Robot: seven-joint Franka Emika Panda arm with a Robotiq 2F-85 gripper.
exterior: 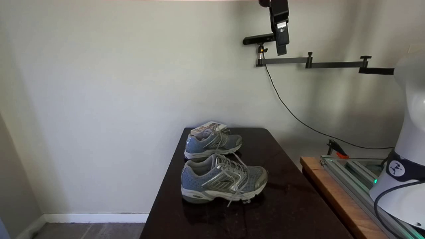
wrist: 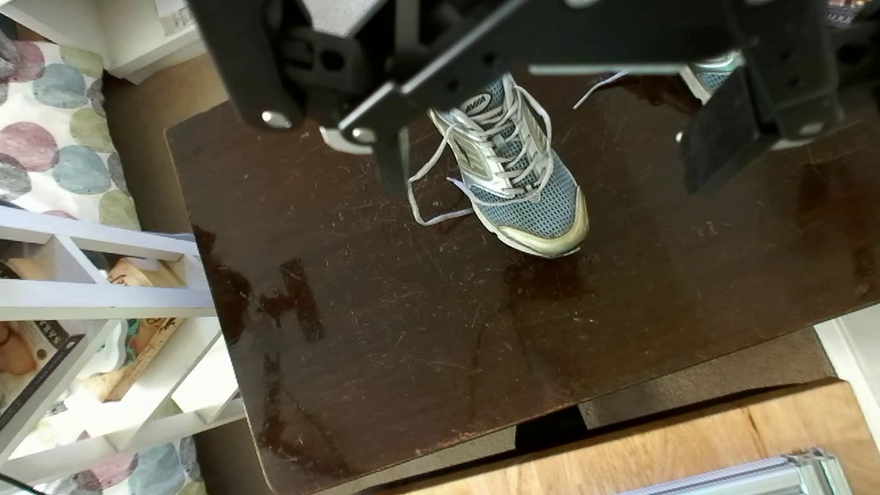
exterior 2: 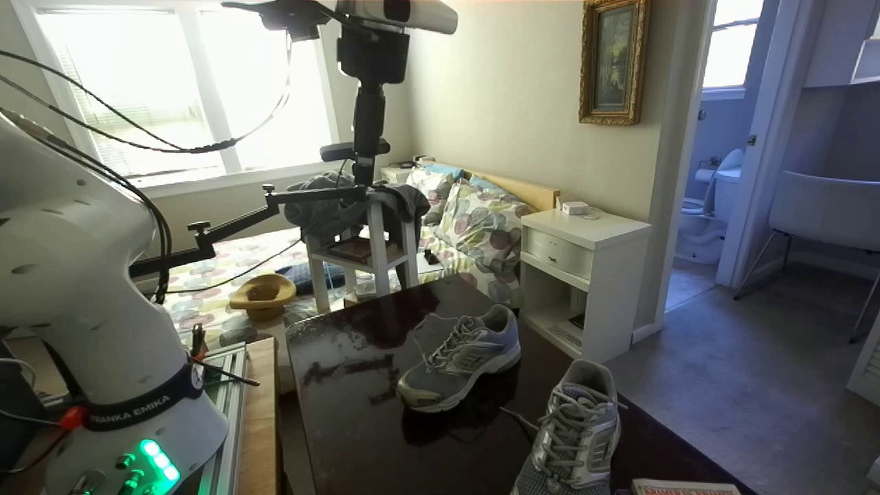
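Note:
Two grey-blue sneakers with loose pale laces stand upright on the dark table, toes toward the robot base. One sneaker (exterior: 223, 183) is nearer in exterior view 1; in the wrist view this sneaker (wrist: 528, 198) lies below the fingers, its heel hidden by the gripper body. The second sneaker (exterior: 211, 146) sits behind it, and only a piece of that sneaker (wrist: 718, 75) shows in the wrist view. High above the table, my gripper (exterior: 281, 51) points down, touching neither shoe. Its fingers are wide apart in the wrist view; the gripper is open and empty.
A book (exterior: 211, 127) lies beyond the second sneaker. The dark table (wrist: 396, 330) is bare in front of the toes. A wooden bench (exterior: 338, 199) carries the robot base. A camera on a jointed black bar (exterior: 336, 65) appears near the gripper in exterior view 1.

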